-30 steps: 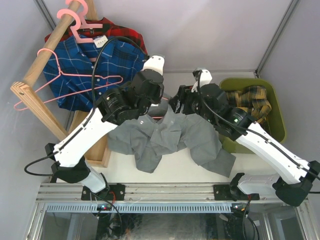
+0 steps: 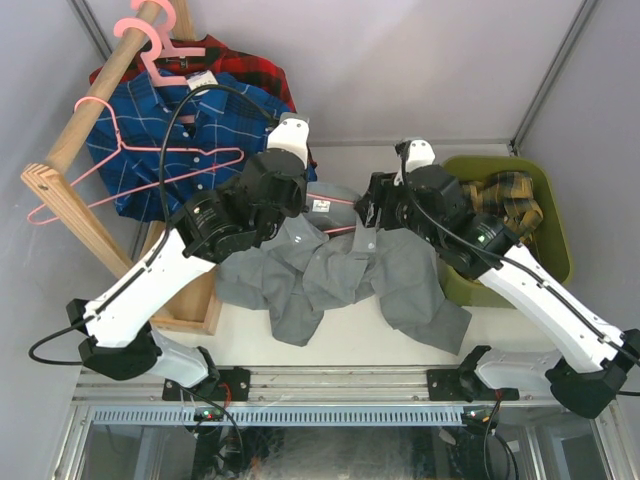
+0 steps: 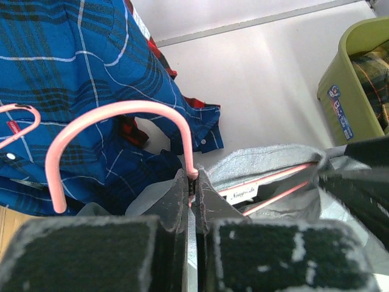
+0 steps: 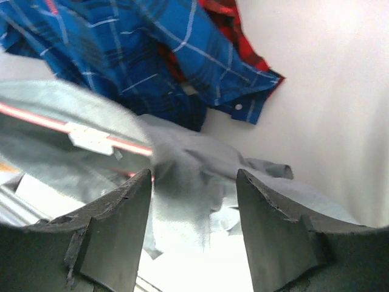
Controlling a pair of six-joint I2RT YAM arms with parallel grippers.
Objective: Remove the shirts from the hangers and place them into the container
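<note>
In the left wrist view, my left gripper is shut on the neck of a pink hanger [image 3: 119, 109], its hook standing above the fingertips. The hanger's bars run rightward into the collar of a grey shirt [image 2: 300, 268], which spreads over the table in the top view. A white label shows at the collar. At the shirt's right shoulder is my right gripper, its fingers apart. Bunched grey cloth lies between or just beyond those fingers, not visibly pinched, and the end of the hanger bar reaches close to the left finger [image 4: 135, 204].
A wooden rack [image 2: 80, 130] on the left carries an empty pink hanger [image 2: 185, 150] and a blue plaid shirt [image 2: 150, 115], with a red plaid shirt [image 2: 235, 62] behind. A green bin [image 2: 555, 225] holding a dark plaid garment [image 2: 508, 200] stands at the right.
My left gripper has moved left with the hanger, and more of the pink bars shows between the grippers. The right gripper sits slightly further right.
</note>
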